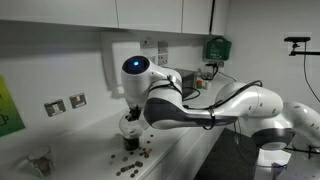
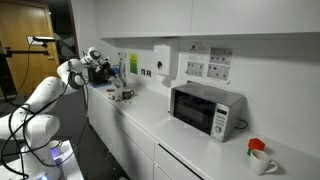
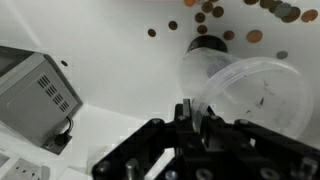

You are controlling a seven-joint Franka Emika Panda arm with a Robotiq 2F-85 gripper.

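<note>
A clear plastic cup is tilted in the wrist view, with my gripper shut on its wall near the rim. In exterior view 1 the clear cup hangs below the arm's wrist, just above a small dark round container on the counter. The wrist view also shows that dark container, partly overlapped by the cup. Brown and grey coin-like discs lie scattered around it. How the fingers meet the cup wall is partly hidden.
Another clear cup stands at the left of the counter. A microwave sits further along, near a white mug and a red-and-green object. Bare counter lies between the discs and microwave.
</note>
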